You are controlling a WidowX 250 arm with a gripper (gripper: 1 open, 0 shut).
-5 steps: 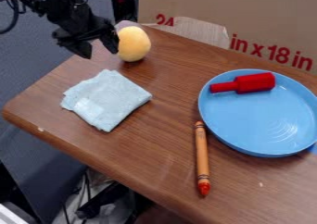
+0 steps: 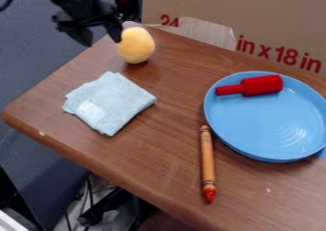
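Observation:
My black gripper (image 2: pixel 94 31) hangs at the top left over the table's far left edge, beside a pale yellow egg-shaped object (image 2: pixel 135 45); whether its fingers are open or shut is unclear. A folded light-blue cloth (image 2: pixel 110 104) lies on the left of the wooden table (image 2: pixel 152 173). On the right, a red rolling pin (image 2: pixel 258 85) lies on a blue plate (image 2: pixel 265 125). An orange crayon (image 2: pixel 208 164) lies just left of and below the plate.
A large cardboard box (image 2: pixel 242 15) stands along the back. The table's left edge drops to a grey floor area. The middle of the table, between cloth and plate, is clear.
My gripper has shifted slightly up over the last second. The objects on the table have not visibly moved.

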